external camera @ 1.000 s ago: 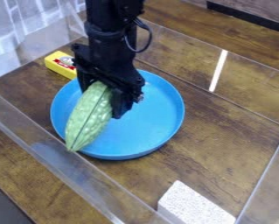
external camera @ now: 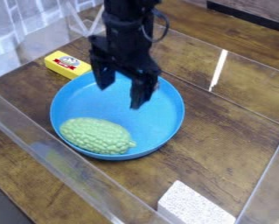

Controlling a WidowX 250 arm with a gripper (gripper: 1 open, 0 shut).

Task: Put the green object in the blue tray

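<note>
The green object (external camera: 97, 136), bumpy and elongated like a bitter melon, lies in the front left part of the blue tray (external camera: 153, 128), apart from the gripper. The round tray rests on the wooden table. Over the tray's back part hangs my black gripper (external camera: 121, 98), blurred by motion, its fingers spread apart and nothing between them. The arm hides part of the tray's far rim.
Touching or close to the tray's back left side is a yellow box (external camera: 68, 64). A white block (external camera: 195, 205) sits at the front right. Clear panels border the table at left front and right. Bare wood lies right of the tray.
Earlier the gripper held the green object upright over the tray, moving slightly right. Now the object lies in the tray, let go, and the gripper is higher and farther back.
</note>
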